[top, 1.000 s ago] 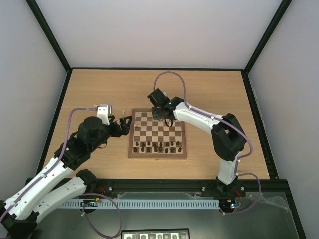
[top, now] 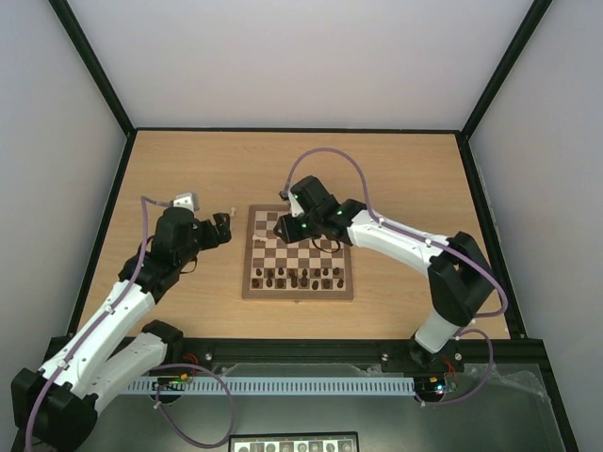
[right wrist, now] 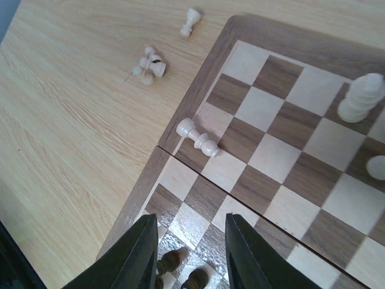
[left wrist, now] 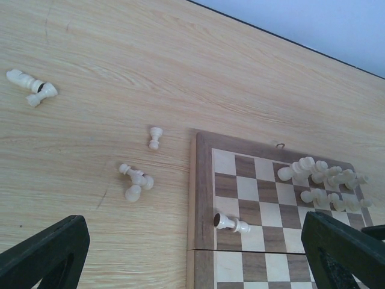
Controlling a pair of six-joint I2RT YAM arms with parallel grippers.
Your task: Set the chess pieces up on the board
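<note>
The wooden chessboard (top: 250, 273) lies mid-table, with dark pieces (top: 292, 281) filling its two near rows. A white piece (right wrist: 198, 137) lies on its side near the board's left edge. White pieces (left wrist: 325, 171) stand in rows on the far right part of the board. Left of the board, a white pawn (left wrist: 155, 137) and a small cluster of white pieces (left wrist: 136, 182) rest on the table. My left gripper (top: 224, 226) is open above the table beside the board. Over the board's left side, my right gripper (top: 282, 226) is open and empty, pointing near the fallen piece.
Farther left on the table lie more white pieces (left wrist: 33, 86), tipped over. Bare table surrounds the board, with the widest clear area at the back and right. The dark pieces (right wrist: 195, 279) stand close below my right fingers.
My right gripper has moved left and slightly toward the near side over the board. My left gripper has drawn back leftward from the board's edge. The pieces look unmoved.
</note>
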